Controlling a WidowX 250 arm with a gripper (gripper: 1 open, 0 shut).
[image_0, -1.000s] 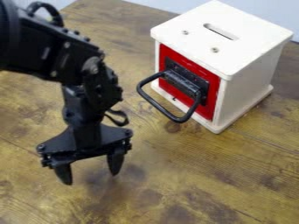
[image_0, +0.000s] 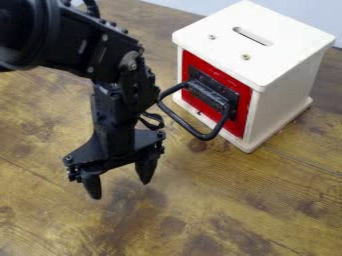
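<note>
A white box (image_0: 274, 80) with a slot and two screws on top stands at the back right; its red front (image_0: 230, 124) carries a black fitting (image_0: 214, 91) with a black loop handle (image_0: 201, 133) sticking out to the left. My black gripper (image_0: 118, 180) hangs low over the wooden floor, left of and in front of the box, apart from it, its two fingers spread open with nothing between them.
The wooden surface (image_0: 254, 210) is bare in front of the box and round the gripper. A pale wall or edge runs along the top behind it.
My gripper and arm have moved slightly up and to the right since a second ago. The box looks unmoved.
</note>
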